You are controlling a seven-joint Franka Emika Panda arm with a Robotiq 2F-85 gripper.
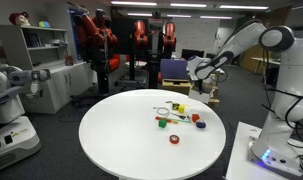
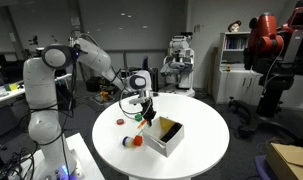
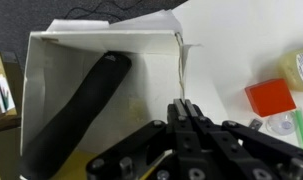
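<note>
A white open box (image 3: 101,40) fills the left of the wrist view, with a long black object (image 3: 81,112) lying slantwise inside. The same box (image 2: 171,142) is held up off the table by my gripper in the second exterior view. My gripper is shut on the box's right wall, and the thin wall is held between its fingertips. In the first exterior view the gripper (image 1: 197,84) hangs above the box (image 1: 205,98). Part of the box's inside is hidden behind the gripper.
A red block (image 3: 269,97) and a yellow container (image 3: 299,70) lie right of the box. Several small things are on the round white table (image 1: 131,130), among them a dark blue piece (image 1: 201,125), a green piece (image 1: 162,123) and a red round piece (image 1: 174,139). Much of its left side is clear.
</note>
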